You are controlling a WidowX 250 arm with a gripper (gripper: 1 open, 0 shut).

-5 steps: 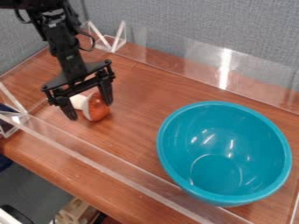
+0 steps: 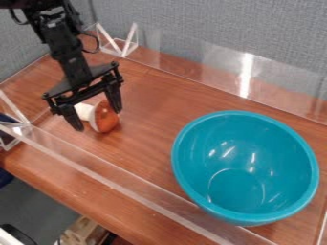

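My black gripper (image 2: pixel 95 111) hangs low over the left part of the wooden table, open, with its fingers on either side of a small white-and-orange object (image 2: pixel 105 117). The object has a white end toward the left and a rounded orange-red end toward the right. Whether the fingers touch it is hard to tell at this size.
A large teal bowl (image 2: pixel 246 165) occupies the right of the table. White frame pieces (image 2: pixel 118 40) stand at the back left and at the left edge. The middle of the table is clear, and a clear strip runs along the front.
My gripper has shifted very slightly over the last second, staying around the white-and-orange object. The object and the bowl look unmoved.
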